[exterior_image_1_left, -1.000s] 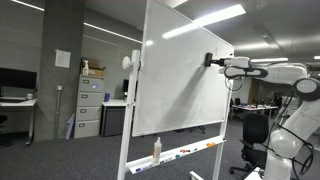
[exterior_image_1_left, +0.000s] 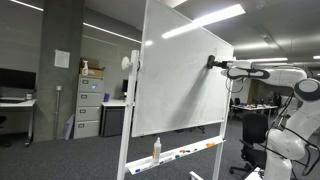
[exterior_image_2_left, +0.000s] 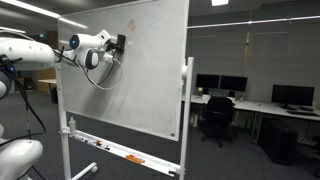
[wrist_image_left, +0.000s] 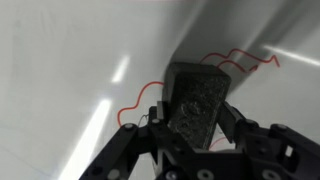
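A dark block-shaped eraser (wrist_image_left: 197, 100) fills the middle of the wrist view, and my gripper is shut on it. It is up against, or very close to, the whiteboard (wrist_image_left: 60, 60); the exact contact is hidden. Red marker lines (wrist_image_left: 145, 92) run out on both sides of the eraser. From outside, the eraser (exterior_image_1_left: 210, 61) is at the upper right of the whiteboard (exterior_image_1_left: 178, 80), with my gripper (exterior_image_1_left: 222, 65) behind it. In the second exterior view, a faint reddish mark (exterior_image_2_left: 131, 25) shows above and right of the eraser (exterior_image_2_left: 120, 44).
The board's tray (exterior_image_1_left: 180, 154) holds a spray bottle (exterior_image_1_left: 157, 150) and several markers. Another small object (exterior_image_2_left: 134, 158) lies on the tray. Office chairs (exterior_image_2_left: 219, 122) and desks stand behind. Most of the board's surface is clear.
Over the last second the eraser and gripper have shifted slightly down and to the right in exterior view 1. The grip looks the same.
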